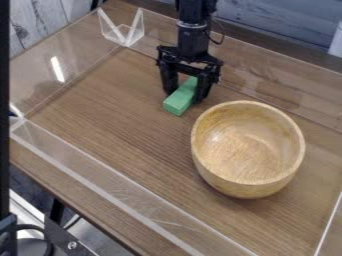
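My black gripper (187, 70) reaches down from the top centre of the camera view over a green object (182, 98) on the wooden table (94, 120). Its dark fingers are around the upper part of the green object; whether they grip it is not clear.
A large tan wooden bowl (247, 148) sits at the right, just in front of the green object. A clear container (123, 27) stands at the back left. The left and front middle of the table are clear. Dark items lie at the lower left edge.
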